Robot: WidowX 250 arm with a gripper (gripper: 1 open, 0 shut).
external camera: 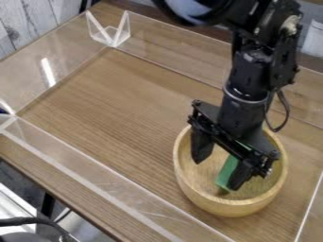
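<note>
My black gripper (229, 151) reaches down from the top right into a round wooden bowl (195, 190). Its two fingers are apart, one at the bowl's left and one toward the right. A green object (228, 174) lies in the bowl between and below the fingers, partly hidden by the right finger; I cannot tell whether the gripper touches it.
The wooden table (108, 113) is clear to the left of the bowl, with transparent strips along its edges. A clear, V-shaped plastic piece (111, 28) stands at the back left. Black cables lie at the lower left.
</note>
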